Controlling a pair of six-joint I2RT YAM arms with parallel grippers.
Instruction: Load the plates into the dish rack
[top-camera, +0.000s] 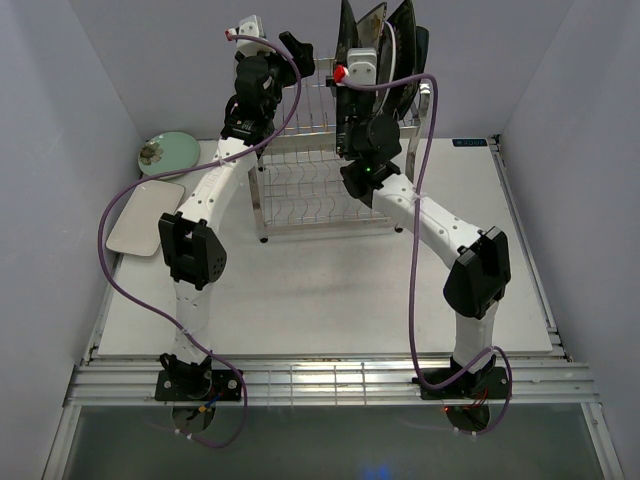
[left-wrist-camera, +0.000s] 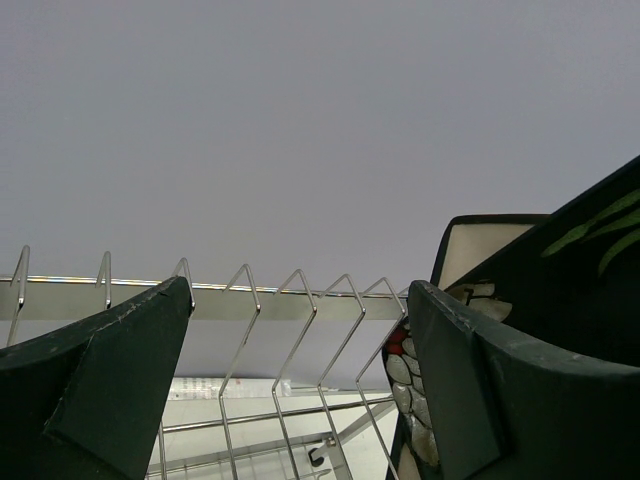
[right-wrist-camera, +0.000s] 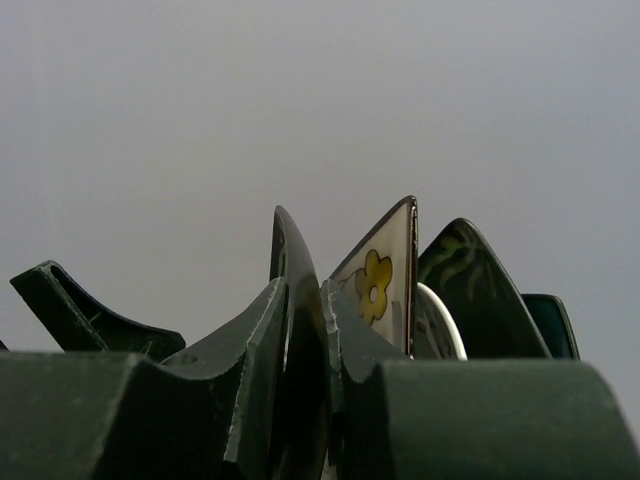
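Note:
At the top of the dish rack (top-camera: 300, 140), several plates stand upright on the right, including a dark one (right-wrist-camera: 290, 240), a cream flowered one (right-wrist-camera: 380, 270) and others behind them. My right gripper is shut on the front dark plate. My left gripper stands open over the rack's left part, with wire slots (left-wrist-camera: 250, 340) between its fingers and a dark patterned plate (left-wrist-camera: 560, 270) beyond its right finger. A green plate (top-camera: 175, 150) and a white square plate (top-camera: 140, 220) lie on the table at the left.
The rack's lower tier looks empty. The table (top-camera: 330, 300) is clear in front of the rack and to its right (top-camera: 470, 200). Walls enclose the workspace on both sides and behind.

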